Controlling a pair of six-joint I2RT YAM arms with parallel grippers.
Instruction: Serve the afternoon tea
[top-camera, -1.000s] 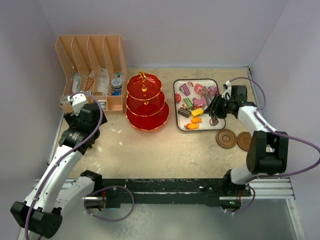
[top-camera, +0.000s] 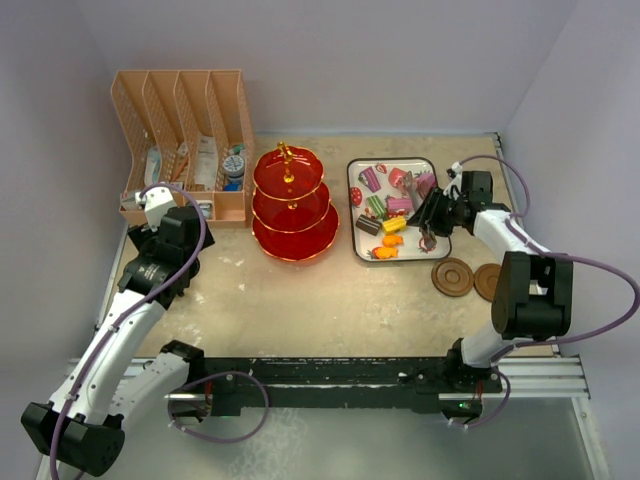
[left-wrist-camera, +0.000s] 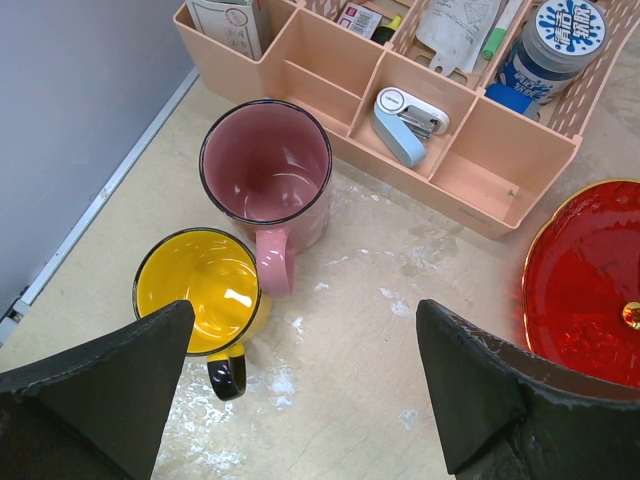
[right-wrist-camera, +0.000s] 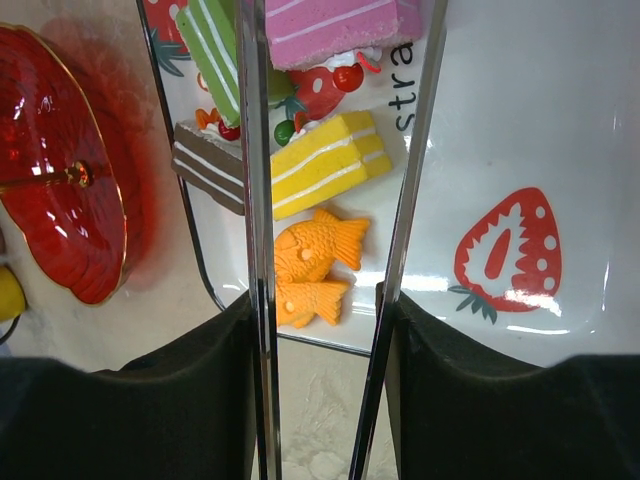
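Observation:
A red three-tier stand (top-camera: 300, 240) stands mid-table. My right gripper hangs over the white tray (right-wrist-camera: 500, 130) of toy cakes: pink (right-wrist-camera: 340, 22), green (right-wrist-camera: 210, 50), brown (right-wrist-camera: 208, 165), yellow (right-wrist-camera: 320, 165), plus orange fish pastries (right-wrist-camera: 315, 250). A pair of metal tongs is held between its fingers. My left gripper is open at the left, over a pink mug (left-wrist-camera: 265, 160) and a yellow mug (left-wrist-camera: 190, 285).
A peach organizer with stationery and jars sits at the back left. Two brown coasters (top-camera: 452, 278) lie right, below the tray. The front middle of the table is clear.
The right arm has shifted very slightly over the tray. The left arm and the objects look unchanged.

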